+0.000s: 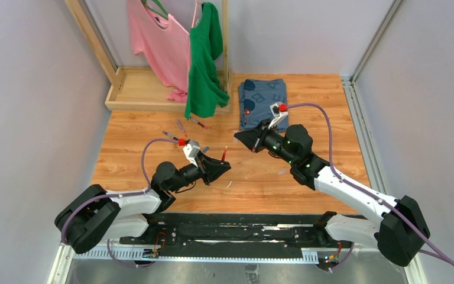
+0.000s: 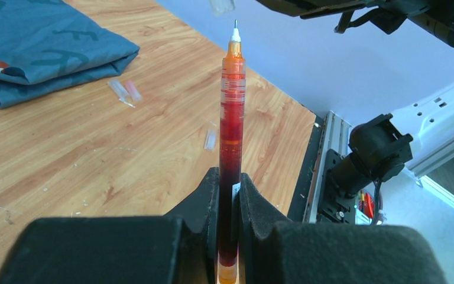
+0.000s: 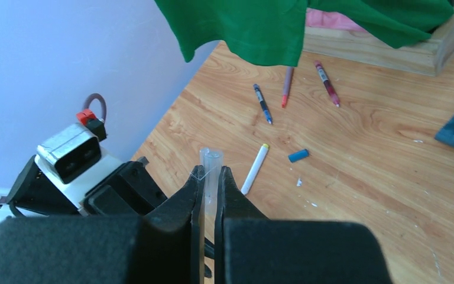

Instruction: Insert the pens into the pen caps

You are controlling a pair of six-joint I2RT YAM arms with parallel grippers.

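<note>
My left gripper is shut on an uncapped red-orange pen (image 2: 232, 118), held upright with its tip upward. In the top view it is left of centre. My right gripper is shut on a clear cap (image 3: 211, 163), raised above and right of the pen (image 1: 224, 154). In the left wrist view the cap (image 2: 221, 5) shows just above and left of the pen tip, apart from it. Other pens (image 3: 262, 103) and a blue cap (image 3: 298, 155) lie loose on the table (image 1: 260, 195).
A folded blue cloth (image 1: 262, 97) lies at the back right. A wooden rack (image 1: 124, 103) with pink and green shirts stands at the back left, the green one hanging over its front edge. Loose clear caps (image 2: 210, 137) lie on the right part of the table.
</note>
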